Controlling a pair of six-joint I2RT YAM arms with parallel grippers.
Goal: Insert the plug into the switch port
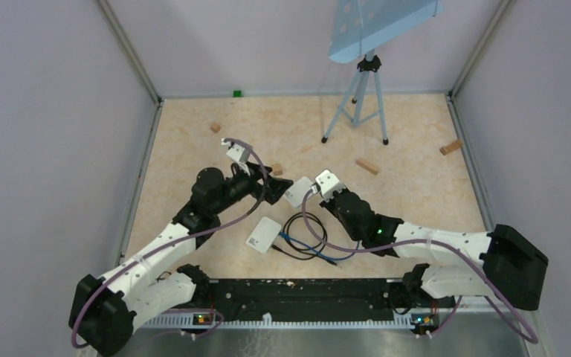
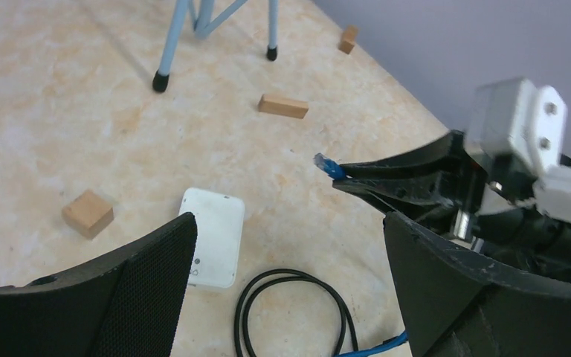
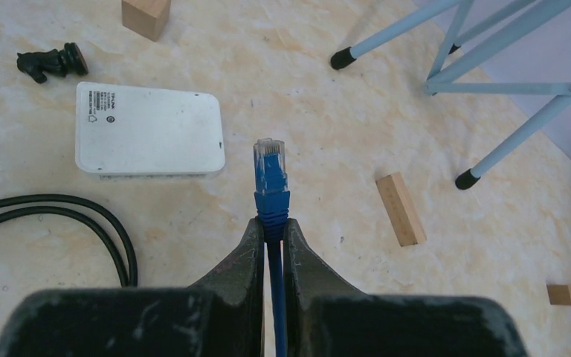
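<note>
A blue cable's clear-ended plug (image 3: 271, 178) points away from my right gripper, which is shut on it just behind the connector. In the left wrist view the plug (image 2: 329, 166) sticks out past the right fingers, clear of everything. A white switch-like box (image 3: 149, 134) lies flat on the table, left of the plug and apart from it; its printed label faces up. No port can be made out. My left gripper stands open with nothing between its fingers, above the table near that box. A second white box (image 1: 263, 234) lies closer to the robot.
Black cable (image 1: 297, 219) lies coiled between the boxes, with blue cable across it. Wooden blocks (image 3: 401, 210) and a black chess knight (image 3: 53, 62) are scattered about. Behind stands a pale blue tripod (image 1: 364, 97). Bare table lies right of the labelled box.
</note>
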